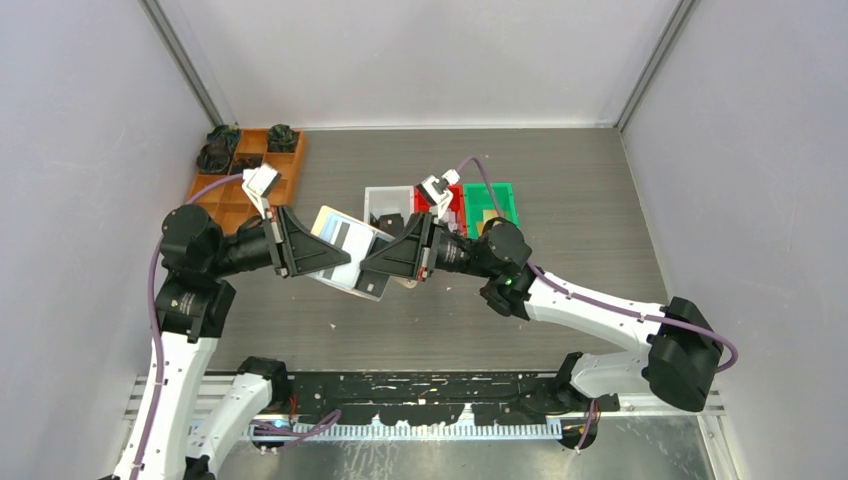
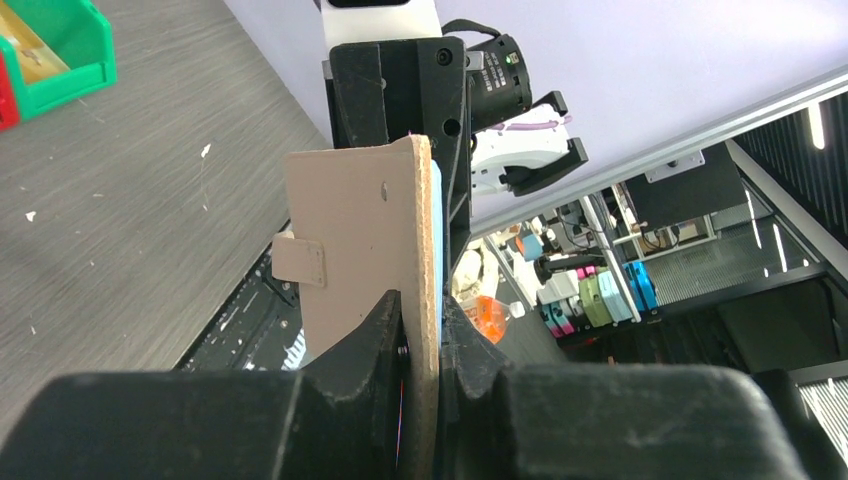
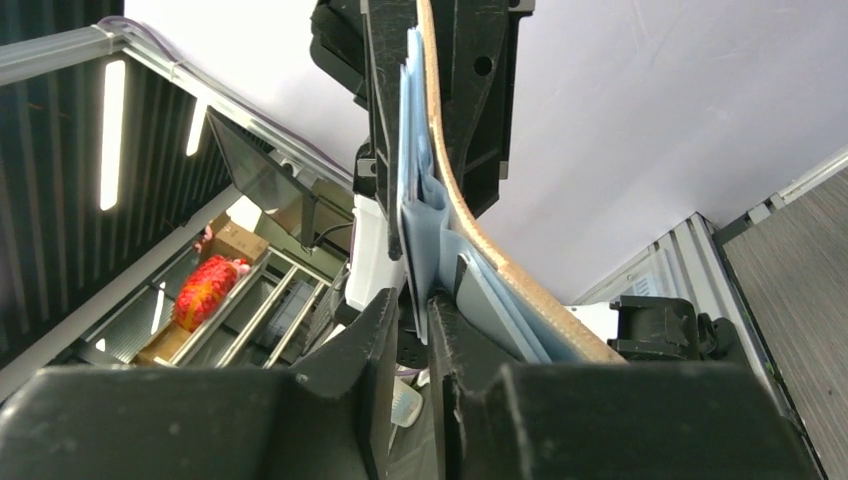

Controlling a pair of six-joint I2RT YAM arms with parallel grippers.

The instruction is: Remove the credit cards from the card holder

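Note:
The card holder is held up between the two arms, its beige outside facing the left wrist view and its light-blue pocket side showing edge-on in the right wrist view. My left gripper is shut on its edge. Opposite, my right gripper has its fingertips at the light-blue layers, with a narrow gap between the fingers. Whether they grip a layer or a card cannot be told. Grey and dark strips show on the pocket side; cards and pocket sheets are hard to tell apart.
Behind the right arm stand a white bin, a red bin and a green bin. An orange compartment tray is at the back left. The grey table in front is bare.

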